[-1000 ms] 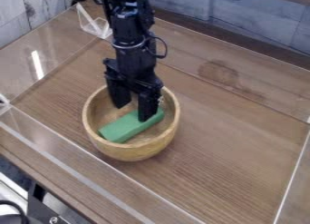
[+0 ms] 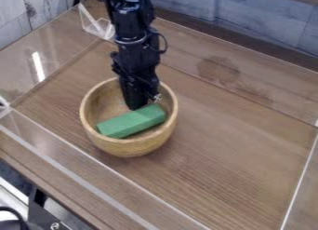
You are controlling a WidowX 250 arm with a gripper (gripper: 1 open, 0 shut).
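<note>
A wooden bowl (image 2: pixel 107 141) sits left of centre on the wooden table, with a green oblong block (image 2: pixel 125 126) lying in its front part. My black gripper (image 2: pixel 144 99) reaches down from the top into the back of the bowl, just behind the block. Its fingertips look close together, with nothing visible between them, though the dark shapes hide some detail.
The table (image 2: pixel 230 159) is bare to the right of the bowl. Grey walls border it at the back right and left. A pale translucent object (image 2: pixel 97 21) stands behind the arm at top left.
The gripper has drawn narrower and shifted slightly within the bowl; its fingers appear closer together. The bowl has moved a little left and back, and the green block sits differently, turned slightly.
</note>
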